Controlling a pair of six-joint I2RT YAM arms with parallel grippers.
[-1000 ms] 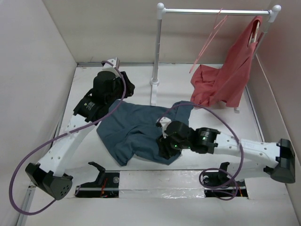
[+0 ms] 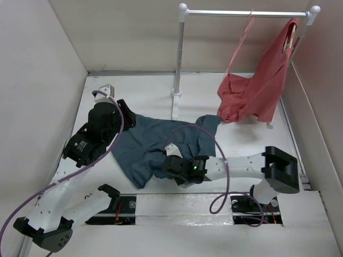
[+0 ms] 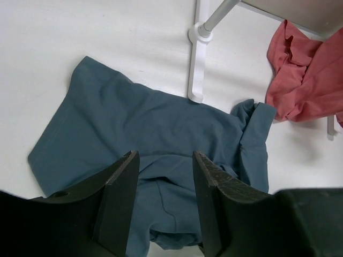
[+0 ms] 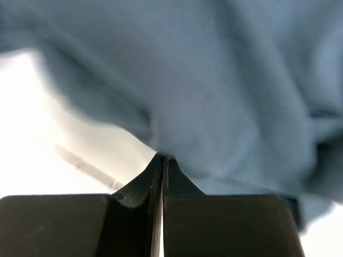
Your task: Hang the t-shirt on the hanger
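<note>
A dark teal t-shirt [image 2: 139, 144] lies crumpled on the white floor, also filling much of the left wrist view [image 3: 107, 118]. My left gripper hangs above it at the upper left, fingers apart with nothing between them. My right gripper is shut low at the shirt's front part, its tips against the blurred fabric; nothing clearly shows between them. A thin pink hanger [image 2: 241, 40] dangles from the rack bar [image 2: 225, 13].
A red garment [image 2: 262, 80] hangs at the rack's right end and spills onto the floor. The rack post [image 2: 177, 80] and foot stand behind the shirt. Walls bound both sides.
My left arm has moved left and toward the front. My right gripper has moved left and frontward to the shirt's lower part. The pink hanger has swung slightly.
</note>
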